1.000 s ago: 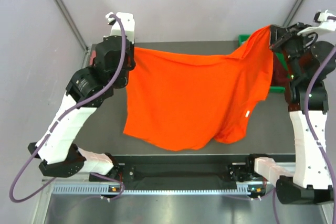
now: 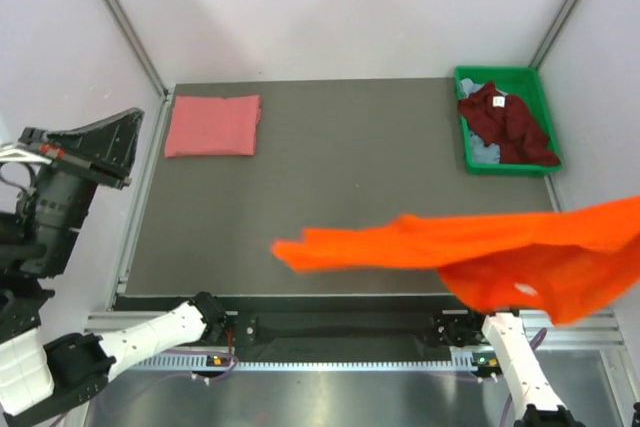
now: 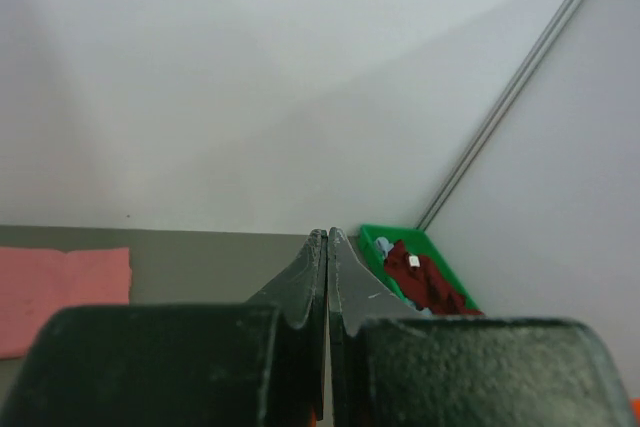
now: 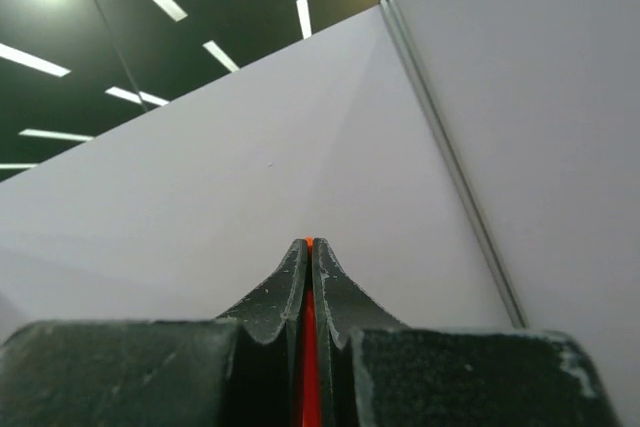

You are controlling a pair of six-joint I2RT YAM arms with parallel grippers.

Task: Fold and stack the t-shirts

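Observation:
An orange T-shirt [image 2: 520,257] stretches in a loose, blurred band across the front right, running out of the top view's right edge. My left gripper is shut; in the top view it is at the far left, apart from the shirt's visible end. My right gripper is raised and shut, with orange-red cloth showing at and behind its fingertips; it is outside the top view. A folded pink T-shirt [image 2: 212,125] lies at the back left of the grey table.
A green bin [image 2: 545,112] at the back right holds a maroon shirt [image 2: 510,132] and light blue cloth [image 2: 480,147]. The middle of the table [image 2: 340,167] is bare. Walls enclose the sides and back.
The orange shirt has swung from the middle toward the front right. The left arm has moved left, away from the cloth; the right gripper has left the top view.

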